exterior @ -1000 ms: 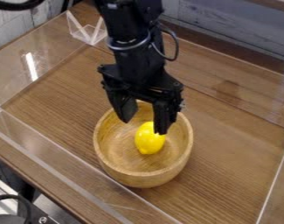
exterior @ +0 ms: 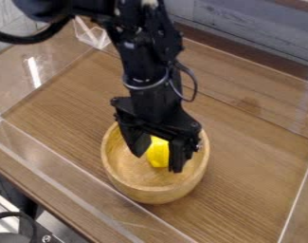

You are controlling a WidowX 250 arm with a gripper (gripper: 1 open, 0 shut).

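Observation:
My black gripper [exterior: 157, 150] hangs over a round, light wooden bowl [exterior: 150, 190]. Its two fingers stand apart on either side of a small yellow object [exterior: 157, 158] in the bowl, which they partly cover. Whether the fingers touch it cannot be told.
The wooden tabletop [exterior: 244, 114] is clear to the right and left of the bowl. A clear plastic piece lies at the left edge. A pale wall runs along the back. A black cable lies at the lower left.
The gripper has moved down and toward the viewer, now covering more of the yellow object.

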